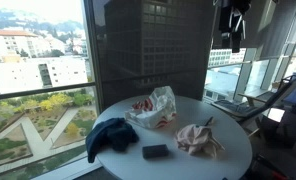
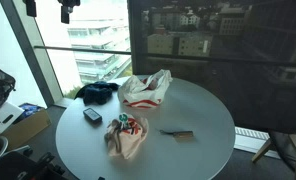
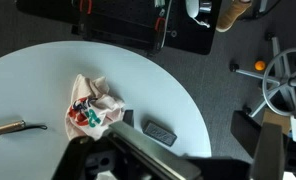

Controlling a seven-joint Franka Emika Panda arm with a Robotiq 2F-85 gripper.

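Note:
On a round white table (image 2: pixel 203 105) lie a crumpled pink cloth (image 2: pixel 126 148) with a red and green print, a white plastic bag (image 2: pixel 146 88) with red marks, a dark blue cloth (image 1: pixel 110 134) and a small dark grey block (image 1: pixel 156 151). A thin tool with a brown handle (image 3: pixel 6 129) rests apart from the cloth. High above the table, my gripper (image 2: pixel 49 11) is open and empty. From the wrist, the block (image 3: pixel 160 132) shows between the wide-apart fingers, and the pink cloth (image 3: pixel 92 107) lies left of them. The gripper's body hides the bag's side of the table.
Large windows and a dark blind (image 1: pixel 148 50) stand behind the table. A dark platform with cables (image 3: pixel 123 20) and a wheeled chair base (image 3: pixel 288 80) are beyond its edge. Bare tabletop surrounds the tool.

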